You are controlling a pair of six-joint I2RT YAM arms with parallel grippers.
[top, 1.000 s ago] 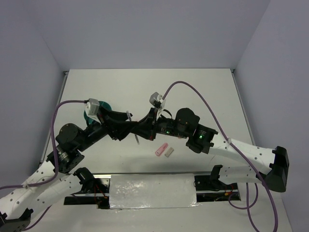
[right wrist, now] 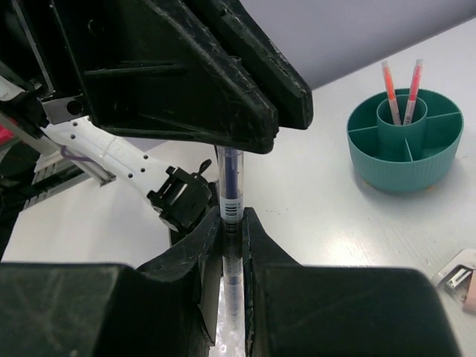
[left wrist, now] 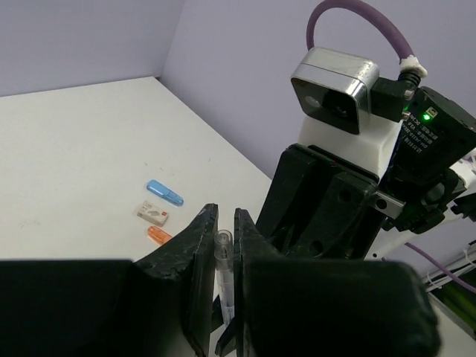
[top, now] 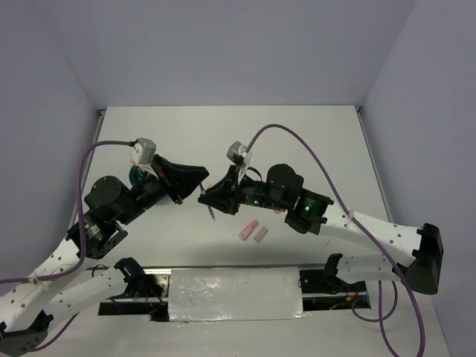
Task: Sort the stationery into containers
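Observation:
A slim clear-barrelled pen [right wrist: 232, 182] with a barcode label stands between my two grippers, held by both. My left gripper is shut around its upper part, and the tip of the pen [left wrist: 224, 279] shows between those fingers. Lower down, my right gripper is also shut on it. From above, the pen's lower end [top: 211, 213] sticks out past the right fingers. In the right wrist view, a teal round container [right wrist: 405, 167] with compartments holds an orange pen [right wrist: 390, 91] and a pink pen [right wrist: 413, 91] in its inner cup.
On the white table lie a blue highlighter [left wrist: 164, 193], a small eraser-like block [left wrist: 152, 214] and an orange item [left wrist: 158, 235]. In the top view, a pink item [top: 249, 230] and a beige block [top: 261, 234] lie near the front. The far table is clear.
My left gripper has shifted toward the back of the table and now covers the pen's upper end, which stood free before. The right arm has stayed almost still.

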